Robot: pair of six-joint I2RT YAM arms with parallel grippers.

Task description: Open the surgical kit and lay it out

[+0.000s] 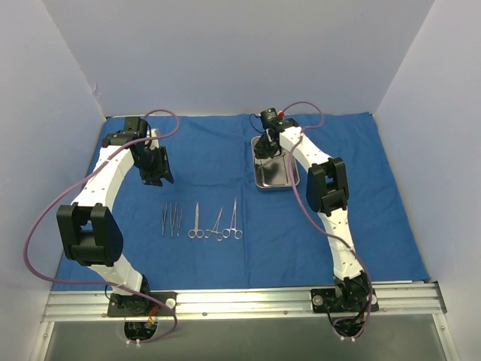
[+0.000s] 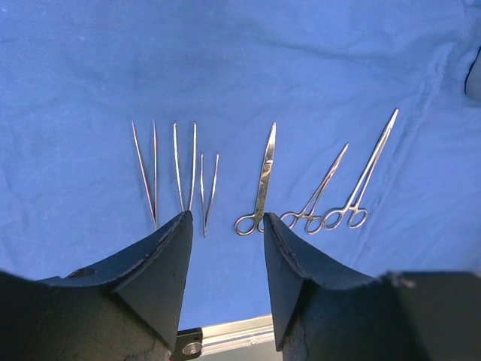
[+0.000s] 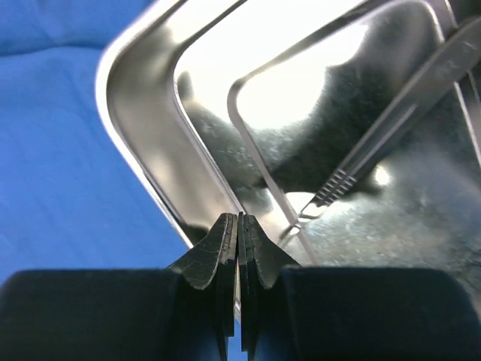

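Note:
A scalpel handle (image 3: 391, 124) lies slantwise in the metal tray (image 3: 143, 105), its narrow tip close to the tray's side wall. My right gripper is shut with nothing between its fingers; the handle's tip rests just to the right of them, outside. Seen from above, the right gripper (image 1: 261, 153) is over the left part of the tray (image 1: 259, 186). My left gripper hangs open and empty above the cloth. Below it lie several tweezers (image 2: 178, 169), straight scissors (image 2: 264, 173), a small clamp (image 2: 319, 192) and a longer clamp (image 2: 376, 154).
Blue cloth (image 1: 338, 256) covers the table, bare on the right and in the middle left of the tray. Grey walls (image 1: 240, 53) close in the back and sides. A metal rail (image 1: 248, 297) runs along the front. Another thin metal piece (image 3: 473, 113) lies in the tray.

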